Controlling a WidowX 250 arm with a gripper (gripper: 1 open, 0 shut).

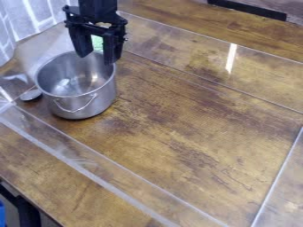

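A black gripper (95, 43) hangs over the back part of a steel pot (83, 105) at the left of the table. Whether its fingers are open or shut, and whether anything is between them, is not clear. A small green item (97, 41) shows partly behind the gripper. A small shiny metal object (24, 90) lies left of the pot, too blurred to name.
The wooden table (190, 124) is clear across the middle and right. Clear panels or strips run along its edges. A pale translucent sheet (24, 19) stands at the back left.
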